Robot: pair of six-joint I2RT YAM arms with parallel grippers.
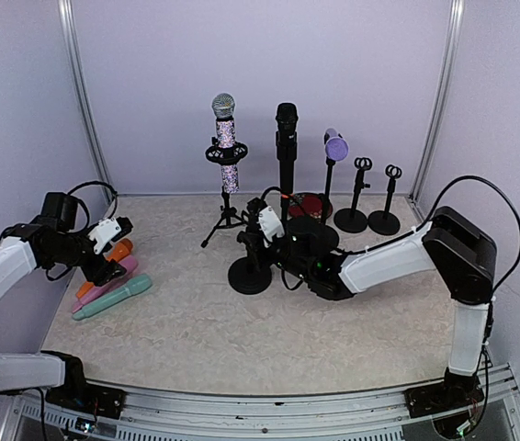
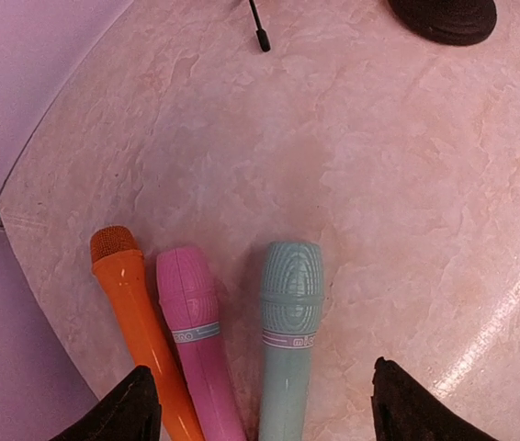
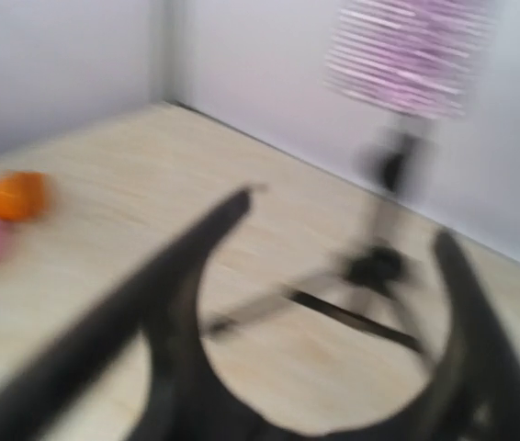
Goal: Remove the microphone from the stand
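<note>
In the left wrist view, a teal microphone (image 2: 287, 340), a pink microphone (image 2: 203, 358) and an orange microphone (image 2: 148, 344) lie side by side on the table. My left gripper (image 1: 119, 250) is open above them, nothing between its fingers. At the table's centre, my right gripper (image 1: 258, 243) is shut on a small black stand, whose round base (image 1: 250, 276) shows below it. The stand carries no visible microphone. A blurred black forked clip (image 3: 182, 322) fills the lower right wrist view, and the right fingertips cannot be made out there.
At the back stand a glittery microphone (image 1: 226, 138) on a tripod, a black microphone (image 1: 287, 156) and a purple-headed one (image 1: 335, 147) on stands. Two empty stands (image 1: 351, 220) (image 1: 384, 222) are at the back right. The front middle of the table is clear.
</note>
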